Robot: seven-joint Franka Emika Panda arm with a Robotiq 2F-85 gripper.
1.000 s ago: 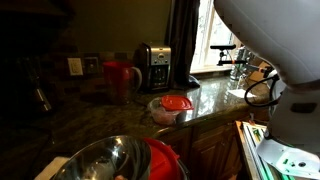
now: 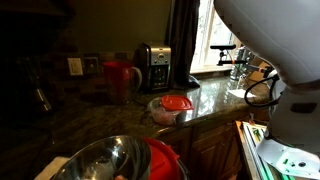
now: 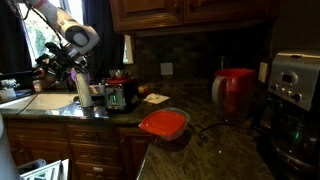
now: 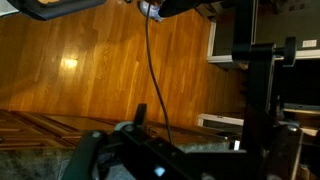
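A rectangular container with rounded corners and a red lid [image 3: 163, 122] sits on the dark countertop. In exterior view 1 the red lid [image 2: 177, 103] lies beside or partly over a clear bowl [image 2: 160, 115]. My white arm [image 3: 80, 40] is at the far left by the window, away from these things. The dark gripper [image 3: 45, 72] at its end is small and unclear there. Along the bottom of the wrist view, dark gripper parts [image 4: 205, 150] hang over wooden floor, and no object shows between them. How the fingers stand is unclear.
A red pitcher [image 2: 120, 79] and a toaster [image 2: 157, 67] stand along the back wall. A metal bowl [image 2: 98, 158] and a red pot [image 2: 163, 163] are in the foreground. A cable [image 4: 153, 75] crosses the wrist view. Bare countertop [image 3: 205, 155] lies near the lidded container.
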